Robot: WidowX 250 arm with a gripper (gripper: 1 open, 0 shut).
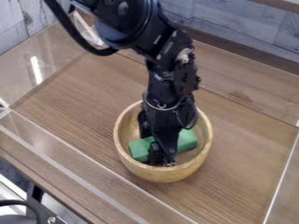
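A light wooden bowl (170, 172) sits on the tabletop, holding a green object (142, 149) that shows on both sides of my gripper. The black gripper (162, 147) reaches down into the bowl from the top, shut on the green object, whose middle is hidden behind the gripper. The fingertips are hard to make out in the dark shapes.
The wooden table (82, 96) is clear to the left, behind and right of the bowl. A pale plank wall (233, 35) stands at the back. Black cables lie at the lower left, off the table's edge.
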